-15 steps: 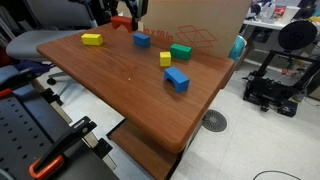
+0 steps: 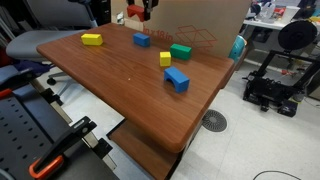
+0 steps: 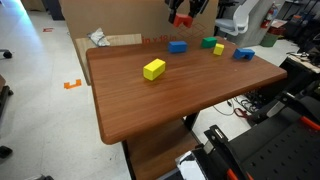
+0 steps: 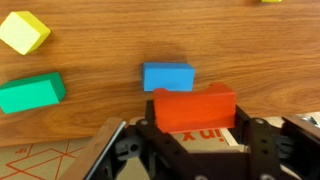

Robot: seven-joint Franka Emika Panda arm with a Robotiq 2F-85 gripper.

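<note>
A red block (image 4: pixel 195 108) is clamped in my gripper, which is shut on it. In exterior view 1 the red block (image 2: pixel 135 11) hangs in the air above the far part of the table. Exterior view 2 also has the red block (image 3: pixel 183 20) clear of the tabletop, above a blue block (image 3: pixel 178 47). From the wrist, that blue block (image 4: pixel 168 76) lies on the wood just beyond the red one, which partly covers its lower edge.
On the wooden table (image 2: pixel 120 80) lie a green block (image 2: pixel 180 51), a small yellow block (image 2: pixel 165 59), a second blue block (image 2: pixel 176 79) and a larger yellow block (image 2: pixel 93 39). A cardboard panel (image 2: pixel 195 25) stands behind. The table's near part is bare.
Held throughout, the red block has moved rightward and upward in exterior view 1, from left of the far blue block to above it. The blocks on the table have stayed put.
</note>
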